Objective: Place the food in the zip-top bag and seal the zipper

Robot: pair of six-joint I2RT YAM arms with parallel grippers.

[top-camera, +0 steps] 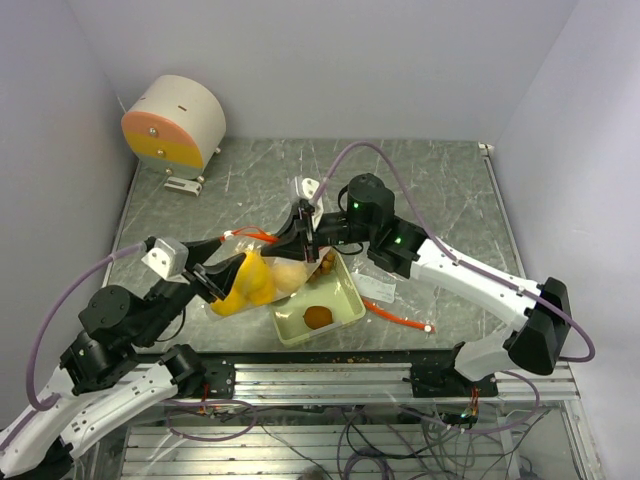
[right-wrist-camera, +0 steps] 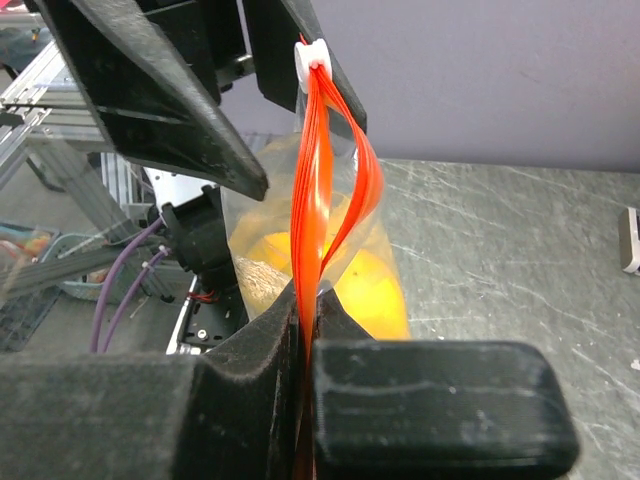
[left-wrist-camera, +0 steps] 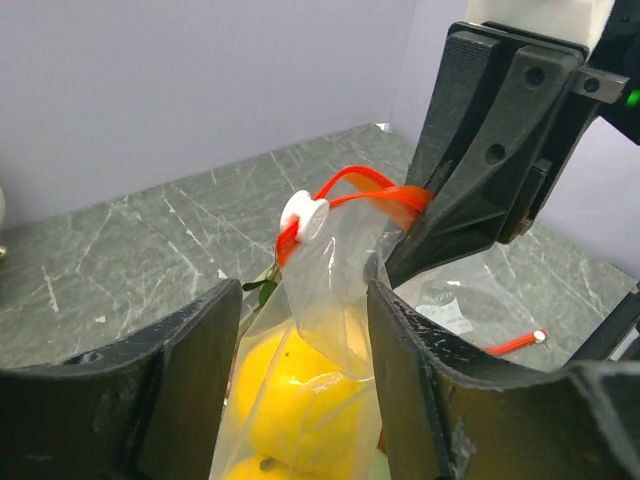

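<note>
A clear zip bag [left-wrist-camera: 330, 290] stands tilted, holding yellow food [top-camera: 240, 285]. Its orange zipper strip [right-wrist-camera: 308, 180] runs double along the top, with a white slider [left-wrist-camera: 305, 215] at the far end. My right gripper is shut on the strip near the other end. The left gripper is part open at the slider's end of the bag, its fingertips [left-wrist-camera: 225, 300] apart on either side of the clear plastic below the slider. Neither finger visibly presses the slider. Part of the bag's body is hidden behind my arms in the top view.
A pale green bin [top-camera: 290, 335] with a brown item [top-camera: 318, 317] and several smaller ones lies under the right arm. Right of it is another orange strip [top-camera: 400, 318] on clear plastic. A rounded drawer box [top-camera: 175, 125] stands back left. The back of the table is otherwise clear.
</note>
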